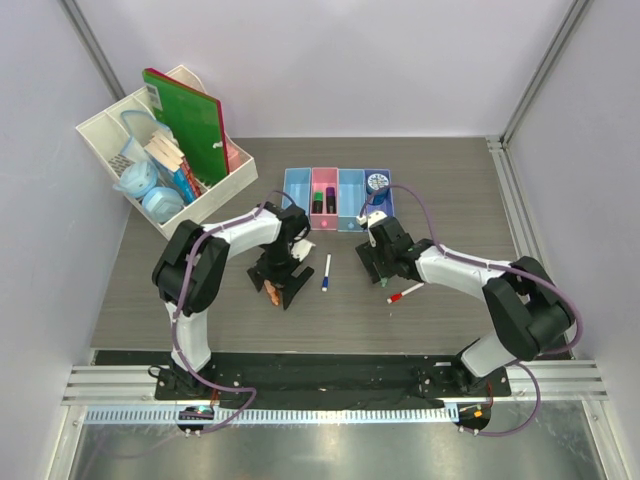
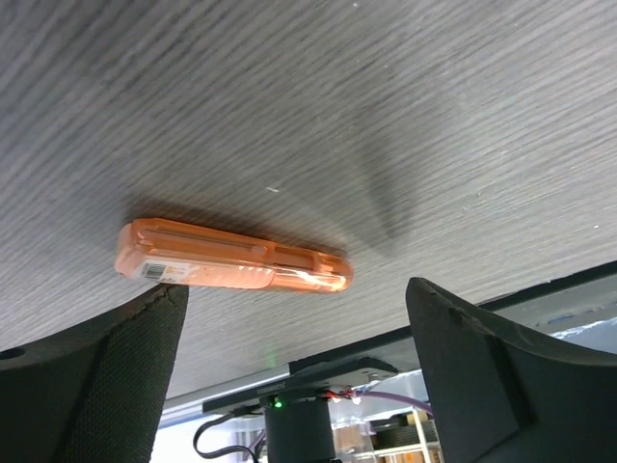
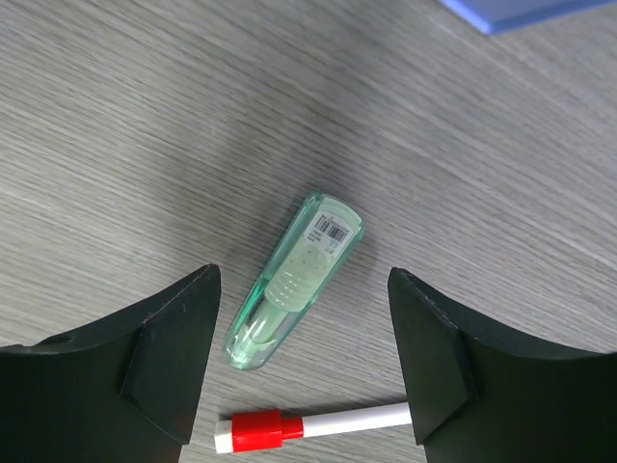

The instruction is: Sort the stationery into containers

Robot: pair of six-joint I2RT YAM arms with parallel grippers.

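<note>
An orange highlighter [image 2: 227, 256] lies on the table beneath my left gripper, which stands open with its fingers either side of the highlighter's near side, nothing held. A pale green highlighter [image 3: 294, 280] lies under my right gripper, also open, empty. Below it a red-capped marker [image 3: 357, 420] lies on the table. A blue-capped marker [image 1: 326, 272] lies between the grippers. Behind them stand blue and pink compartment containers [image 1: 351, 185], the pink one [image 1: 330, 220] holding dark-bodied items.
A large white organizer [image 1: 230, 185] with a green board, books and light-blue items stands at the back left. A blue edge [image 3: 511, 10] shows near the right gripper. The front and right of the tabletop [image 1: 450, 320] have free room.
</note>
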